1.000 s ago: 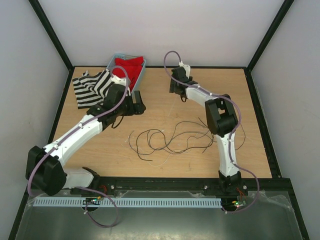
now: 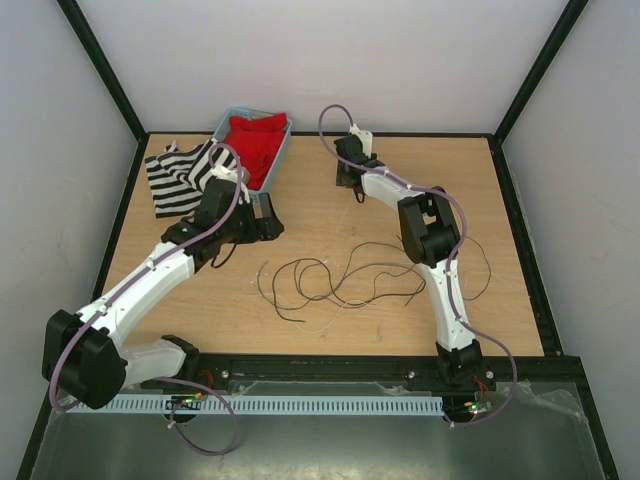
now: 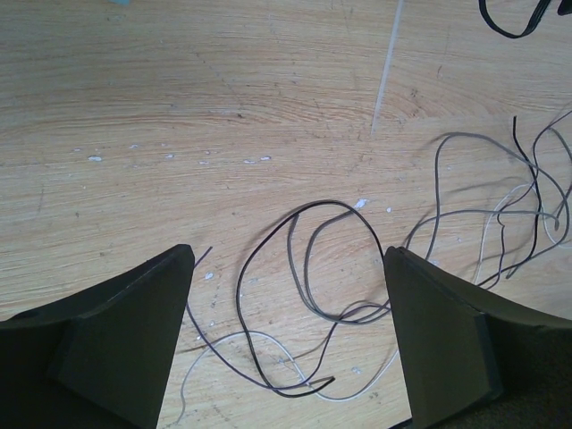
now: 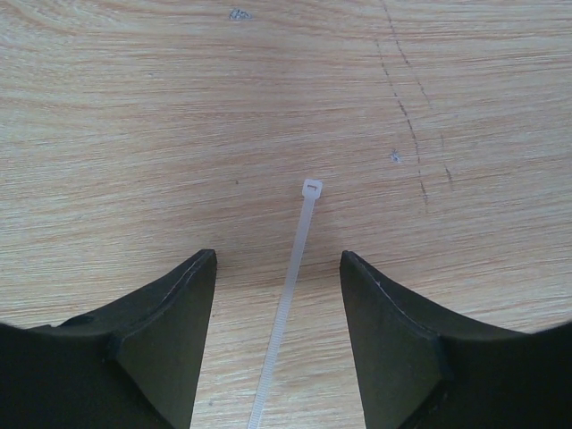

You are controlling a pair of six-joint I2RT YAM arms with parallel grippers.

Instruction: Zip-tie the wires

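Note:
Loose black, grey and white wires lie looped and tangled across the front middle of the table. Closer up in the left wrist view, the wires appear beyond and between the fingers of my left gripper, which is open and empty above the table. At the back of the table is my right gripper. In the right wrist view a clear zip tie lies on the wood with its head farthest away. The right gripper is open, one finger on each side of the strap, not gripping it.
A light blue basket with red cloth stands at the back left, beside a striped black-and-white cloth. Bare wood fills the back right of the table. Walls enclose the sides and back.
Both arms have shifted a little to the left. My right gripper has moved slightly left at the back of the table. The wires and the cloths stay where they were.

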